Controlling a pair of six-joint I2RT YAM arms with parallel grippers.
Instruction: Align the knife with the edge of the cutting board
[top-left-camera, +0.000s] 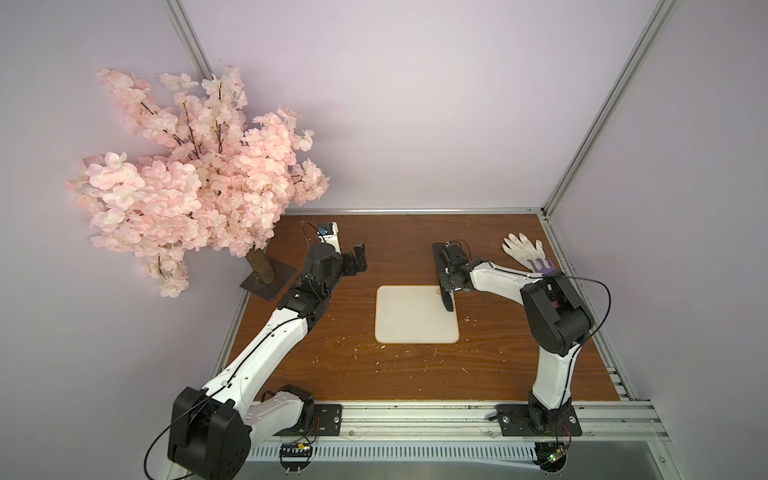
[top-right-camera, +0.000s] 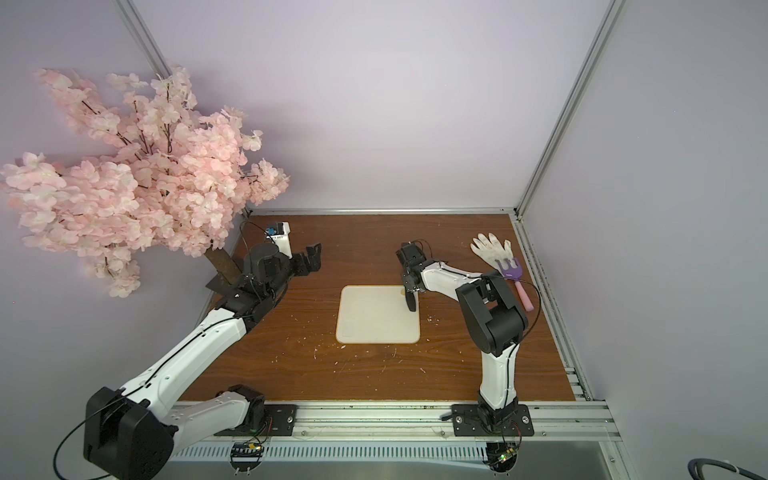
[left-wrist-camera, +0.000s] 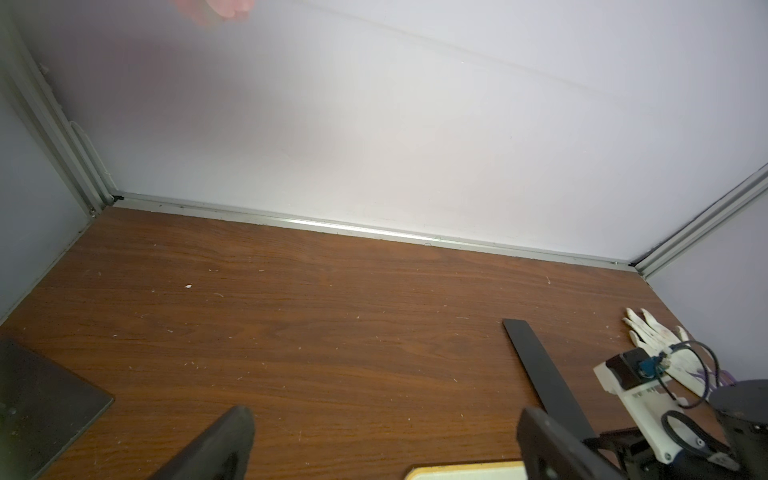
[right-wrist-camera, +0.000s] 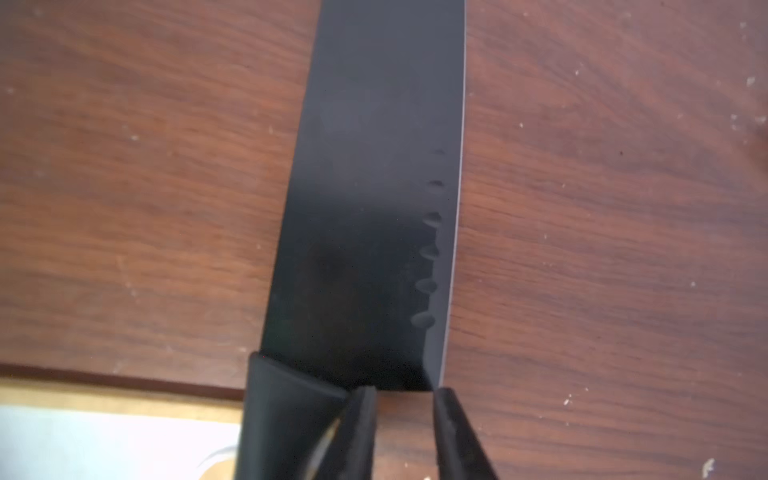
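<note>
The black knife lies with its blade (right-wrist-camera: 368, 200) on the wood beyond the board and its handle (top-left-camera: 448, 304) over the back right corner of the white cutting board (top-left-camera: 416, 320). Its line runs slightly tilted against the board's right edge. My right gripper is at the heel of the blade, its fingers a narrow gap apart, with bare wood showing between them. The handle is left of both fingers, close to the left one. Far to the left, my left gripper hangs wide open and empty above the table.
White gloves (top-left-camera: 521, 249) and a purple tool (top-right-camera: 509, 269) with a pink handle lie at the back right. A pink blossom tree (top-left-camera: 208, 176) stands at the left on a dark base (top-left-camera: 272, 280). Table room is free between the left gripper and the knife.
</note>
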